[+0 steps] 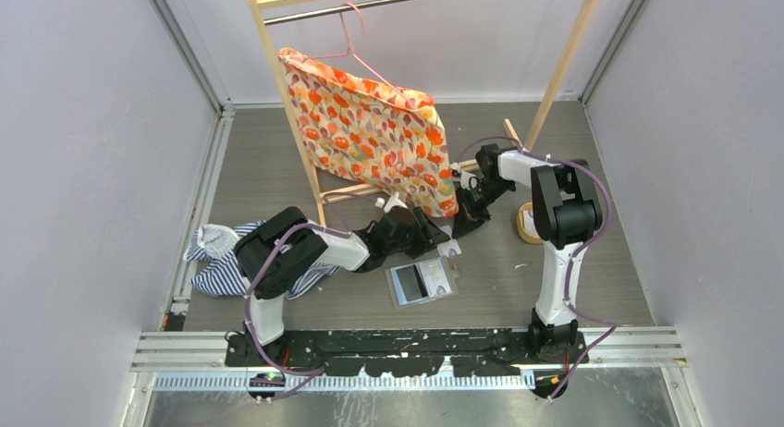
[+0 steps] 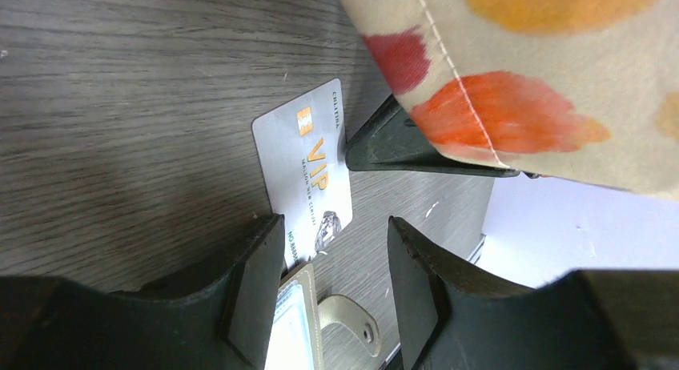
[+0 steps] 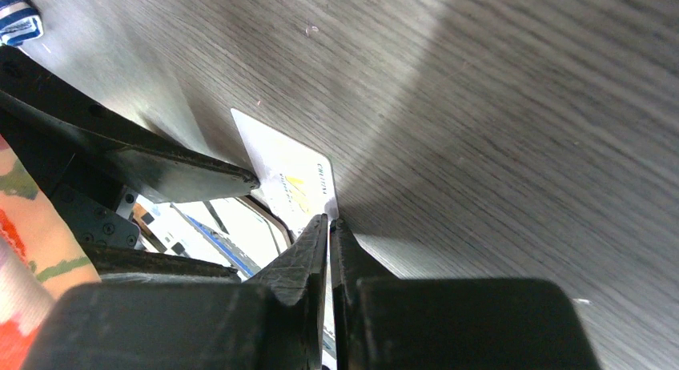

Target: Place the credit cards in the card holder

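Observation:
A silver-grey VIP credit card (image 2: 308,170) lies just behind the card holder (image 1: 421,282), its near corner close to the holder's edge. My left gripper stands part open over the card's near end; its left finger (image 2: 260,254) is beside the card's left edge, and its right finger stands apart from the card. From the right, my right gripper is shut at the card's edge, its tips close together on it; how much card lies between them is hidden. The clear holder shows a dark slot and a light card-like piece inside.
Orange flowered cloth (image 1: 370,122) hangs from the rack close above both grippers. Striped cloth (image 1: 222,270) lies at the left; a round wooden container (image 1: 525,225) is beside the right arm. Free floor lies right of the holder.

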